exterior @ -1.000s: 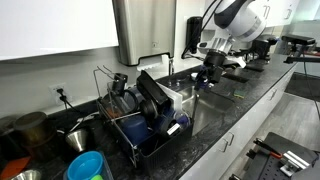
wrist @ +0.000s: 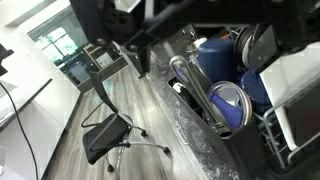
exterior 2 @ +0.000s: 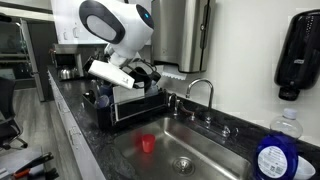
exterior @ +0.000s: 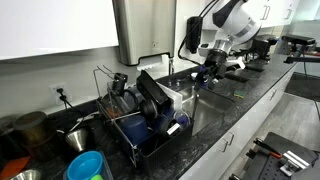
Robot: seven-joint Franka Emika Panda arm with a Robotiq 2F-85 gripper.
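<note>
My gripper is open, held over the counter between the dish rack and the sink in the first exterior view. In the wrist view its dark, blurred fingers cross the top, and I see nothing held there. Beyond them a steel cup with a blue inside sits at the rack's near end. The black dish rack carries pans, lids and dishes. A red cup rests in the sink. The white arm hides part of the rack in the second exterior view.
A faucet rises behind the sink. At the right stands a bottle of blue liquid near a white bowl. A blue pot and metal pots line the counter's left end. Open floor and an office chair lie beyond the counter.
The white arm has shifted slightly to the left in the first exterior view. The rack and the things on the counter look the same.
</note>
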